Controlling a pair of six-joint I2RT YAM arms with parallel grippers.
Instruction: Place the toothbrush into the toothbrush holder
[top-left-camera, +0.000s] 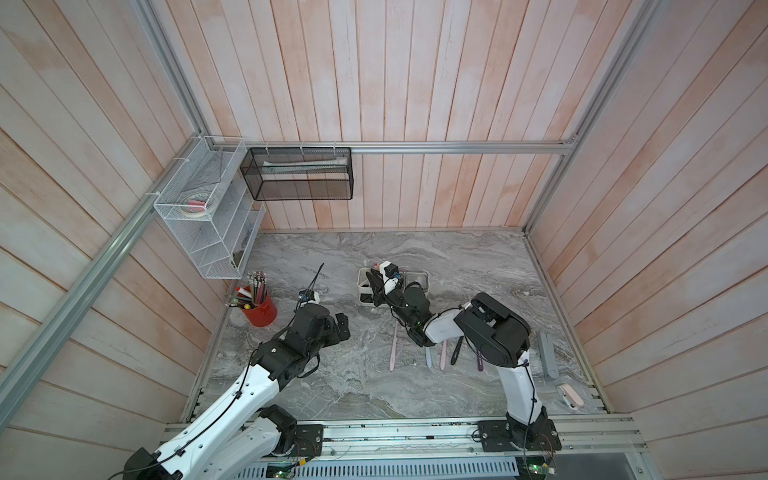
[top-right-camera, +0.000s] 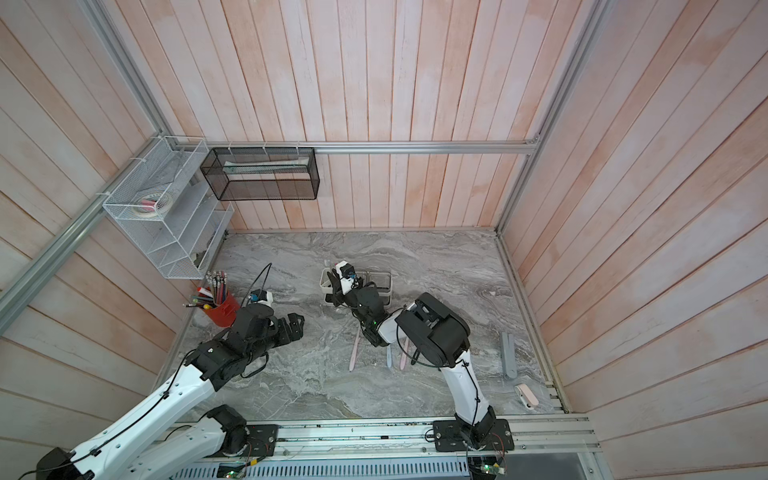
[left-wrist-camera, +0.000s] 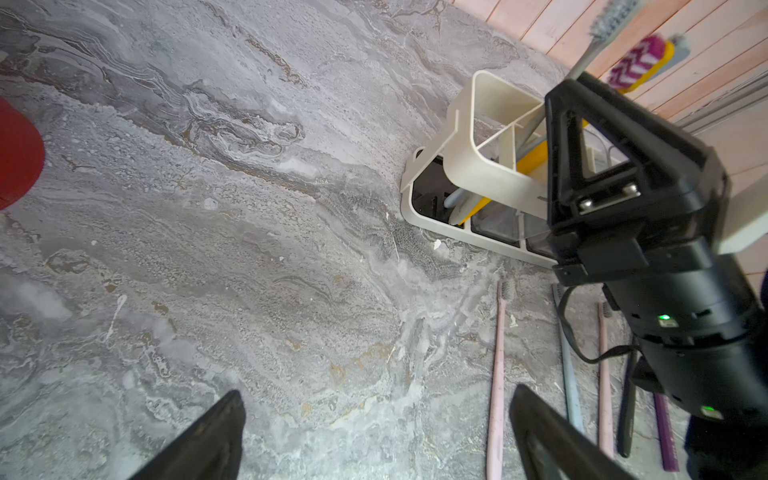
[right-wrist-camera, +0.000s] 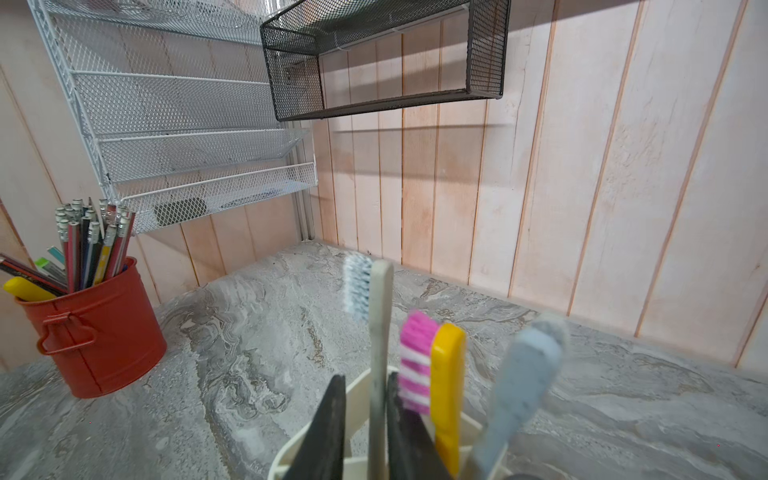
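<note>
A pale grey-white toothbrush (right-wrist-camera: 378, 320), bristles up, stands in the off-white holder (left-wrist-camera: 488, 180) beside a yellow brush (right-wrist-camera: 446, 384) with pink-and-white bristles and a light-blue one (right-wrist-camera: 520, 384). My right gripper is open around its handle, with a gap on the left; whether the right finger touches is hard to tell. In the left wrist view, handle ends show through the holder's open lower front, and the right gripper hides part of the holder. My left gripper is open and empty over bare counter, left of the holder.
Several toothbrushes, including a pink one (left-wrist-camera: 497, 376) and a purple one (left-wrist-camera: 665, 432), lie in front of the holder, under the right arm. A red pencil bucket (top-left-camera: 261, 312) stands at left. The black wire basket (top-left-camera: 296, 188) hangs on the back wall. Counter between bucket and holder is clear.
</note>
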